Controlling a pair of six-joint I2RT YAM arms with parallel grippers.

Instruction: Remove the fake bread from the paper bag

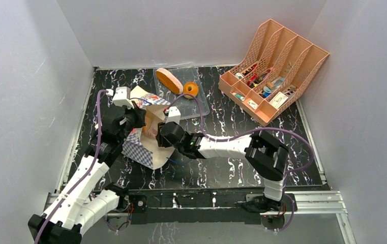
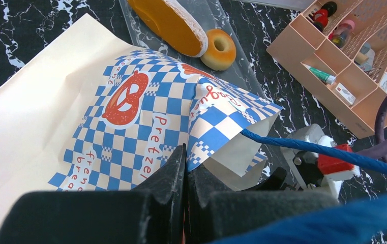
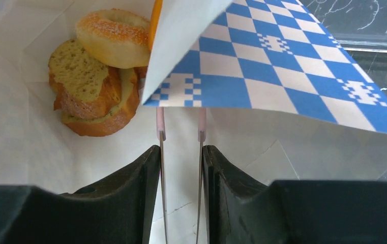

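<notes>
The checkered paper bag (image 1: 139, 152) lies on the left, mouth toward the right. My left gripper is shut on its printed upper edge, holding it up. My right gripper reaches into the bag; its two pink tips stand apart, partly behind the paper flap, and whether they hold anything is unclear. Inside, in the right wrist view, bread slices (image 3: 79, 71), a sesame bagel (image 3: 111, 36) and part of an orange piece (image 3: 155, 14) lie beside the tips.
A clear tray (image 1: 197, 107) at the back holds a long bread (image 1: 168, 80) and a round bun (image 1: 190, 89). The peach organizer (image 1: 265, 114) stands back right. The front right of the table is clear under the right arm.
</notes>
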